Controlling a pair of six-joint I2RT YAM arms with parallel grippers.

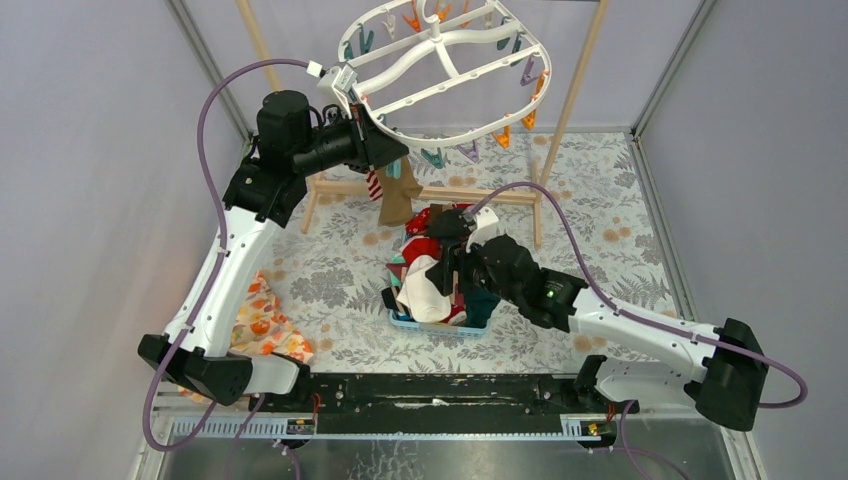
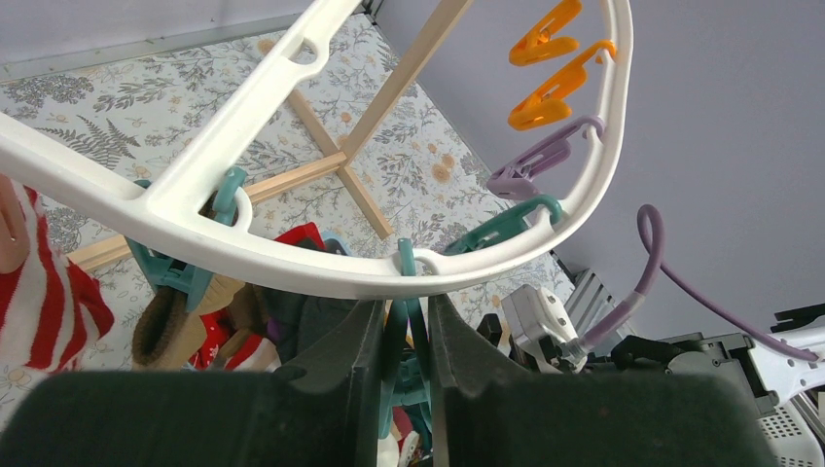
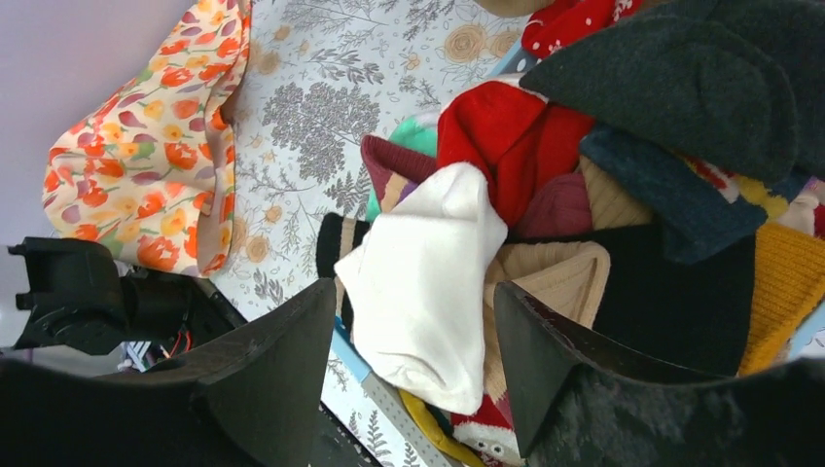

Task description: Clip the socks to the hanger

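The white oval hanger (image 1: 440, 60) with coloured clips hangs at the top of the top view. My left gripper is shut on a teal clip (image 2: 402, 389) below the hanger's rim; no sock shows in that clip's jaws. To its left, a tan-and-brown sock (image 1: 398, 195) hangs from another teal clip (image 2: 175, 268), and a red-and-white striped sock (image 2: 44, 292) hangs further along. Above the sock basket (image 1: 440, 328), my right gripper is open. A white sock (image 3: 418, 282) lies loose on the pile, seen between and beyond the right fingers.
Red, black, dark green and striped socks fill the basket around the white one. An orange floral cloth (image 1: 265, 325) lies on the floor at left. A wooden stand (image 1: 460, 194) is behind the basket. Patterned floor is clear right of it.
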